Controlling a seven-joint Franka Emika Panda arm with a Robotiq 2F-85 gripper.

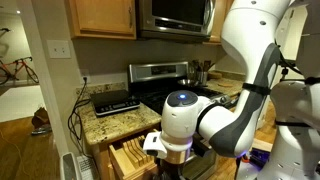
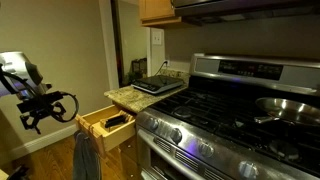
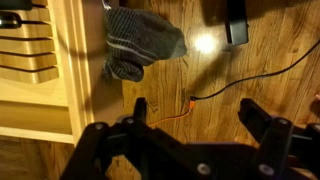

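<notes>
My gripper stands open in the wrist view, its dark fingers wide apart and only wooden floor and a thin cable showing between them. A grey cloth (image 3: 145,40) lies to its upper left, apart from the fingers, against the edge of the open wooden drawer (image 3: 72,90). In exterior view 2 the same cloth (image 2: 88,155) hangs down over the front of the drawer (image 2: 97,128). The gripper (image 2: 35,123) is left of the drawer there, clear of it. In exterior view 1 the arm hides much of the drawer (image 1: 122,160).
Dark-handled utensils (image 3: 30,47) lie in the drawer. A thin cable with an orange end (image 3: 193,102) crosses the floor. A stove (image 2: 215,120) with a pan (image 2: 288,108) stands beside the counter (image 2: 140,97), which bears a black appliance (image 2: 160,82).
</notes>
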